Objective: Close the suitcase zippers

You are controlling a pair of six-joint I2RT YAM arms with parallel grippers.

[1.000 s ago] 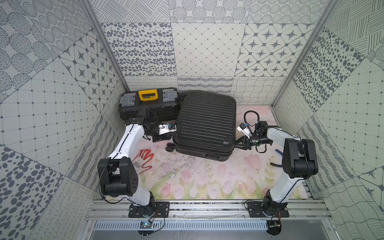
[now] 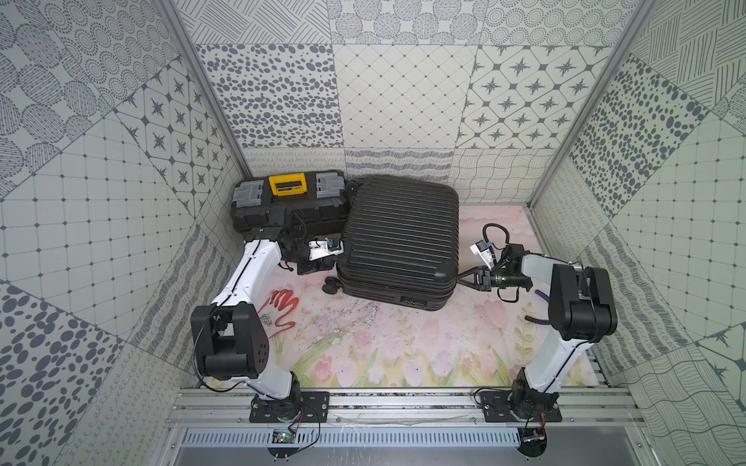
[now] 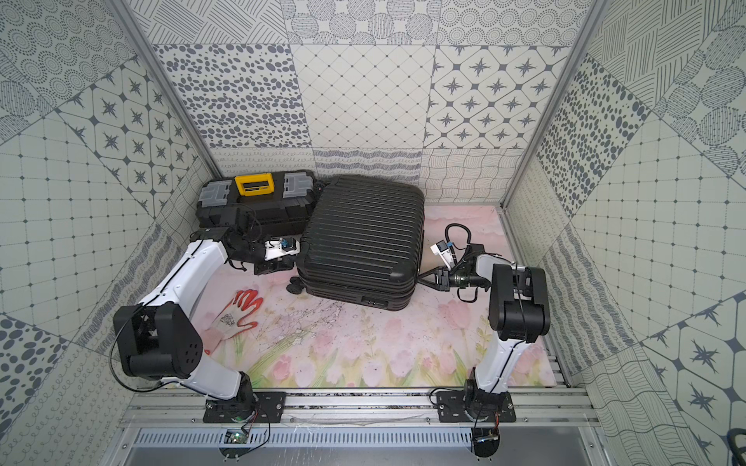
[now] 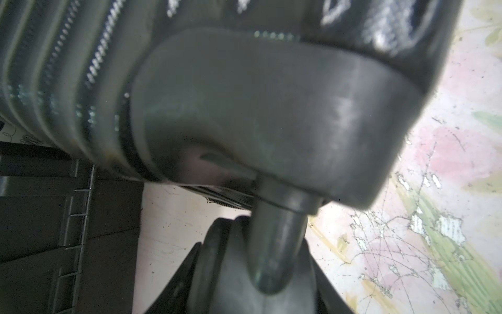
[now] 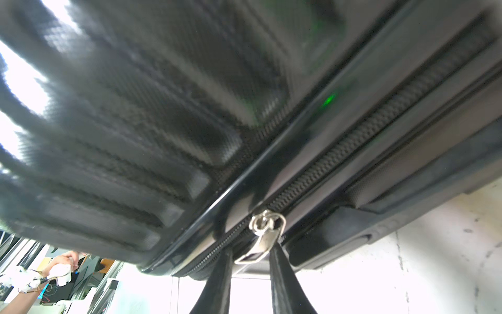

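The black ribbed suitcase lies flat in the middle of the table. On its right side, a metal zipper pull hangs from the zipper in the right wrist view. My right gripper has its narrow fingers apart, with the pull between or just in front of the tips; contact is unclear. At the suitcase's left side, my left gripper is by the front left corner. A dark wheel stem fills the bottom of the left wrist view, and its fingers cannot be made out clearly against the dark parts there.
A black toolbox with a yellow handle stands behind the left arm. A red-and-white glove lies at the left front. Open table extends in front of the suitcase.
The right gripper has shifted slightly to the right and turned a little. The suitcase's front edge sits very slightly farther back. The left arm looks nearly still.
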